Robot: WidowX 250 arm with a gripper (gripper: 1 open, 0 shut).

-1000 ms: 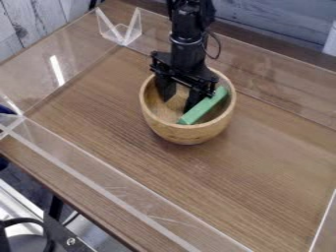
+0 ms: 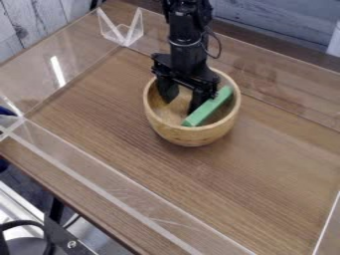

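Note:
A wooden bowl (image 2: pixel 180 132) sits on the wooden table in the middle of the view. A green block (image 2: pixel 209 108) lies inside, toward its right side. My black gripper (image 2: pixel 184 92) reaches down from the top into the bowl, left of the green block, with its fingers open. The fingertips are dark and partly hard to make out against the bowl's inside.
A clear plastic-looking object (image 2: pixel 119 27) stands at the back left. The front and sides of the table (image 2: pixel 213 199) are mostly bare. Dark cables lie at the lower left corner, off the table's edge.
The gripper and arm have shifted slightly within the bowl. The bowl and green block stay nearly in place.

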